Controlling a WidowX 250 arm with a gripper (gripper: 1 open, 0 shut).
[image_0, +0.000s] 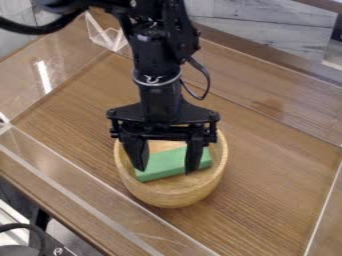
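Observation:
A round light wooden bowl sits in the middle of the wooden table, with a green rectangular block lying inside it. My black gripper hangs over the bowl, open, with one finger near each end of the block. The gripper body covers the back part of the bowl and some of the block; I cannot tell whether the fingers touch it.
The table is clear to the right and at the left. A white wall runs along the back. A black cable lies at the lower left corner, and clear edging strips run along the left side.

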